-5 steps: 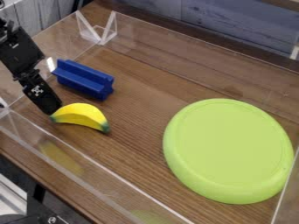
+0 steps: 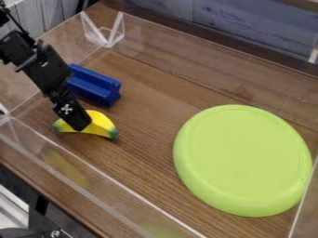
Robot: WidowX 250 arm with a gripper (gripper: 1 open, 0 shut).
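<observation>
My black gripper reaches in from the left and hovers low over the left half of a yellow banana, its fingertips at or just above the fruit and partly covering it. The gripper is open; whether it touches the banana is unclear. A blue block lies just behind the banana, beside the gripper's arm.
A large green round plate lies on the wooden table at the right. A small white wire-like object stands at the back left. The middle of the table is clear. Transparent walls edge the near side.
My gripper has moved right from the left edge, to over the banana's left end. The banana and block look essentially in place.
</observation>
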